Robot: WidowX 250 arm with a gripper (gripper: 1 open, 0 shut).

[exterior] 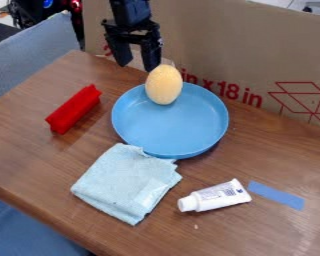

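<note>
My black gripper [133,52] hangs open at the top centre, above and just left of a yellow egg-shaped object [163,84], with nothing seen between its fingers. The egg-shaped object stands at the back of a blue plate [170,128]. A red oblong object [73,108] lies left of the plate. A folded light-blue cloth [125,183] lies in front, and a white tube [214,197] lies to its right.
A cardboard panel [256,60] stands along the back. A blue strip [275,195] lies on the wooden table [176,235] at right. The table's left edge borders blue-grey padding.
</note>
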